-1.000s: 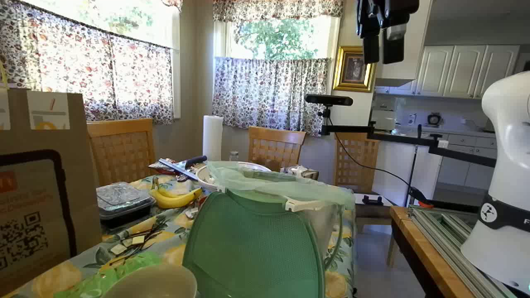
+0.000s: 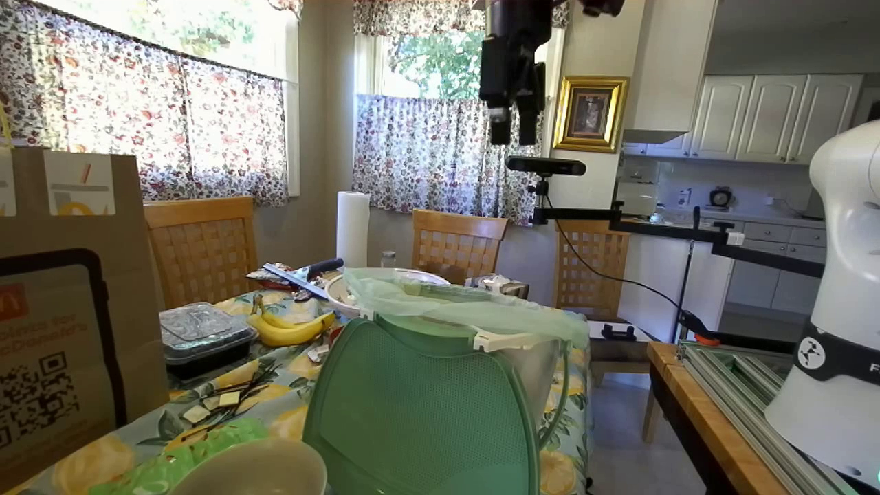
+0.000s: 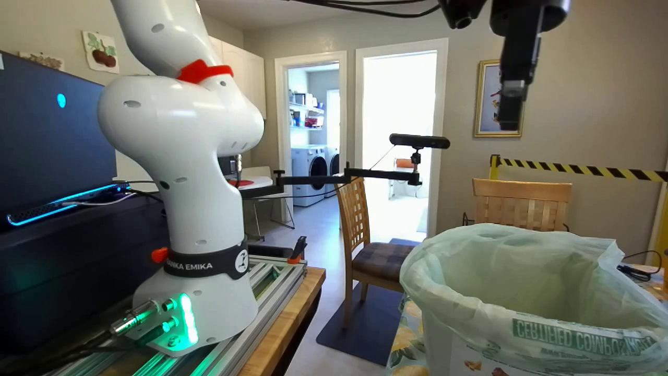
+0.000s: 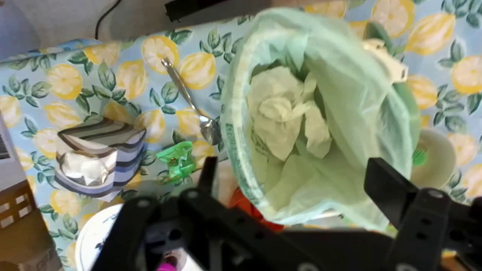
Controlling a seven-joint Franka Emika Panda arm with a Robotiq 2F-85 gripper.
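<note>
High above the table, my gripper (image 2: 513, 136) stands open with nothing between its fingers. From the wrist view it looks straight down, its two dark fingertips (image 4: 378, 178) far apart over the lower part of a bin (image 4: 235, 149) lined with a pale green bag. Crumpled whitish paper or bag material (image 4: 278, 115) lies inside the bin. The bin's green lid (image 2: 421, 412) hangs open toward the camera in exterior view 1. In exterior view 2 the gripper (image 3: 510, 119) hangs well above the bin's rim (image 3: 501, 232).
Beside the bin lie a spoon (image 4: 187, 97), a green wrapper (image 4: 178, 159) and a striped box (image 4: 122, 149) with white stuff inside. A bowl (image 2: 256, 470), bananas (image 2: 289, 330), a black tray (image 2: 206, 334) and a paper bag (image 2: 74, 313) crowd the table. A camera bar (image 2: 577, 213) stands behind.
In exterior view 1 my gripper has moved left and somewhat lower, from near the white cabinet to in front of the window. The table objects look unmoved.
</note>
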